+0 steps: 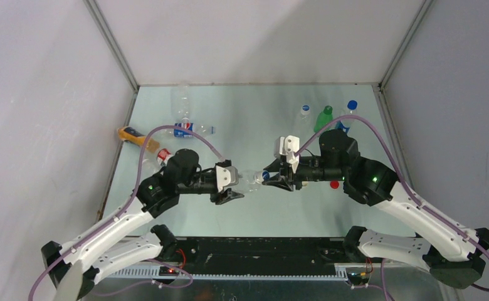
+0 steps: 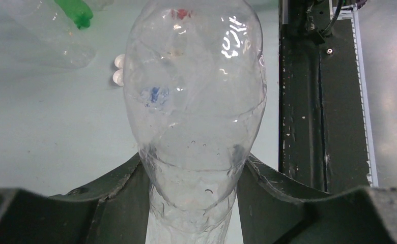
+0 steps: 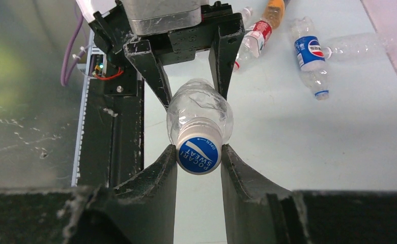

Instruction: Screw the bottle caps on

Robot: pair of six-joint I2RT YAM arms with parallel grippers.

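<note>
A clear, crinkled bottle (image 1: 249,182) is held horizontally between the arms near the table's middle. My left gripper (image 1: 227,185) is shut on its body, which fills much of the left wrist view (image 2: 194,117). My right gripper is shut on the white cap with a blue Pocari Sweat top (image 3: 197,153) at the bottle's neck; whether the cap is fully seated cannot be told.
Upright bottles, one green (image 1: 323,122), stand at the back right. Several bottles lie at the left, including an orange one (image 1: 135,138) and a Pepsi-labelled one (image 3: 308,53). A red cap (image 1: 334,185) lies right of centre. The back middle is clear.
</note>
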